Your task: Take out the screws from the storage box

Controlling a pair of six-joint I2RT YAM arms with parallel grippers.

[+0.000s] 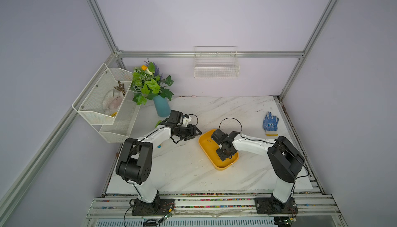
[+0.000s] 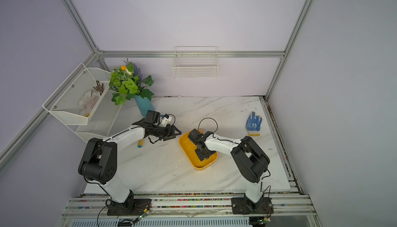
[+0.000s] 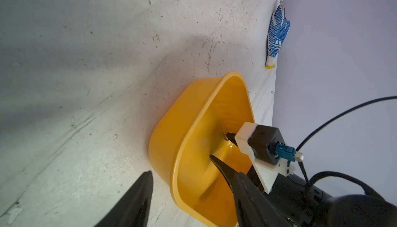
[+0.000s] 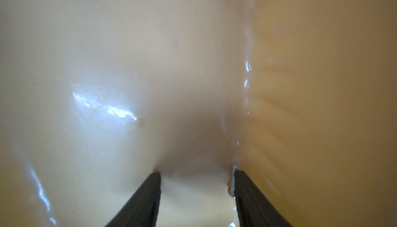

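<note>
The orange storage box (image 1: 208,149) lies slantwise on the white table. Down inside its right part is my right gripper, its fingers spread and nothing gripped between them. One small shiny screw (image 4: 232,182) lies by the seam of floor and wall, right beside the tip of the right-hand finger (image 4: 248,198); whether they touch I cannot tell. A tiny mark on the box floor further back may be another screw (image 1: 209,140). My left gripper hovers outside the box's left end, fingers apart and empty. The right arm covers part of the box.
A vase (image 1: 161,106) with leafy flowers stands behind the left arm. White wire shelving (image 1: 108,121) rises at the far left. A blue glove (image 1: 270,122) lies at the back right. The table in front of the box is clear.
</note>
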